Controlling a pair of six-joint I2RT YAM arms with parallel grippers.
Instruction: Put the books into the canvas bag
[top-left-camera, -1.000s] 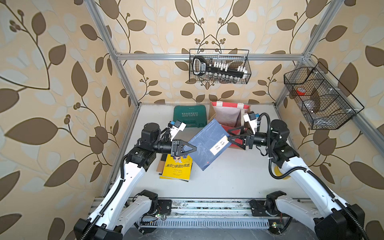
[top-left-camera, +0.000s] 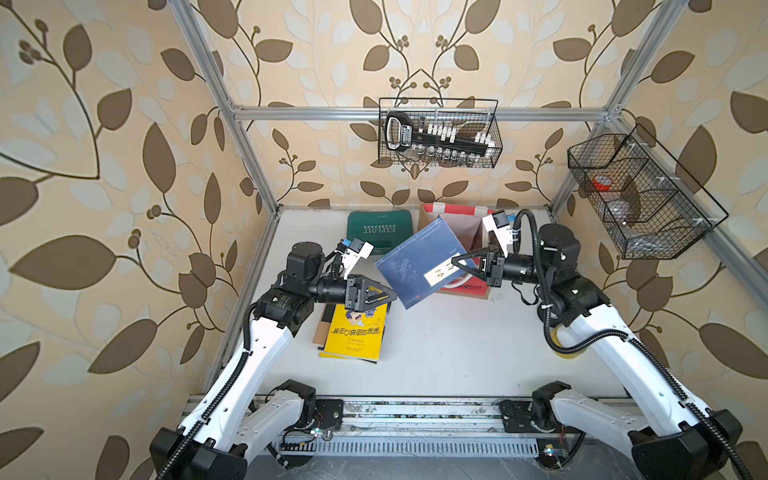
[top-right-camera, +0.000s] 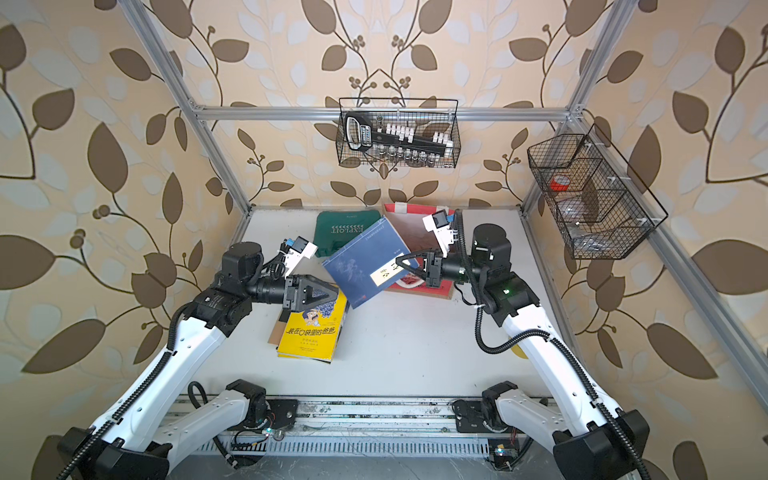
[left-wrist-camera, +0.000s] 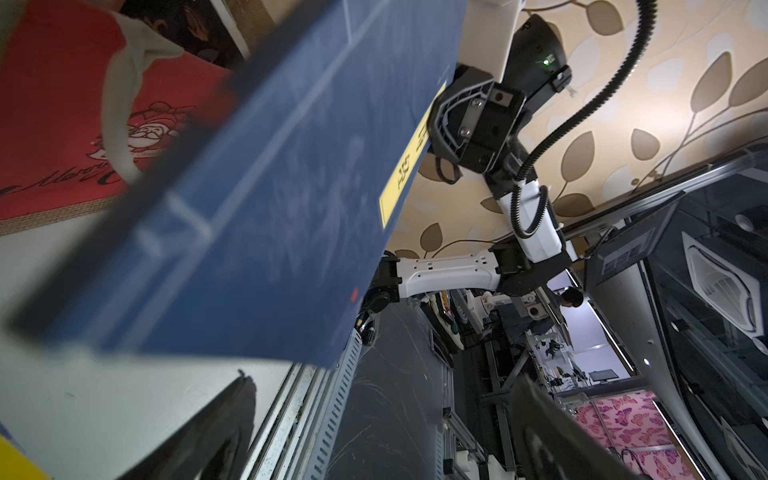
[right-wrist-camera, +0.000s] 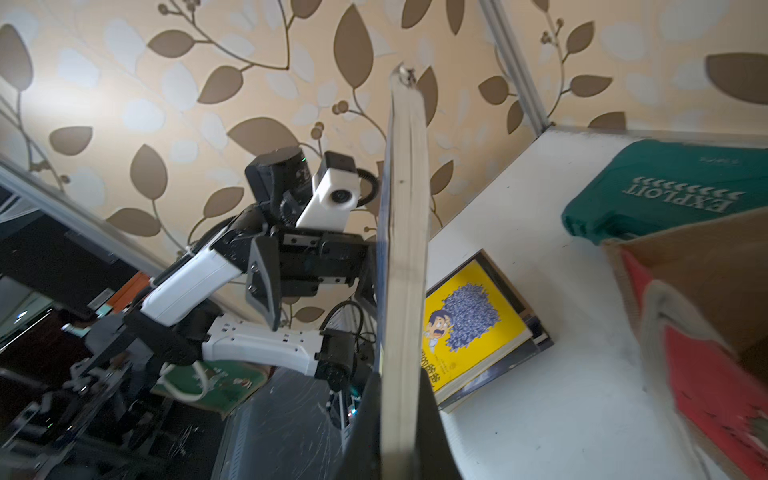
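A dark blue book (top-left-camera: 424, 260) is held in the air above the table. My right gripper is shut on its page-edge side, beside the pale title label. My left gripper stands open, clear of the book, which fills much of the left wrist view. Under the left gripper lies a stack topped by a yellow book (top-right-camera: 310, 332), with darker books beneath. The canvas bag (top-right-camera: 416, 228), red at the front with a white handle, stands open at the back, partly hidden behind the blue book and right gripper.
A green case (top-left-camera: 380, 230) lies at the back, left of the bag. Wire baskets (top-left-camera: 438, 132) hang on the walls. Table space in front of the bag is clear. A yellow tape roll (top-left-camera: 569, 344) is partly hidden by the right arm.
The left gripper has let go of the blue book and opened. The right gripper has closed on it and carried it slightly up and toward the back, turning it.
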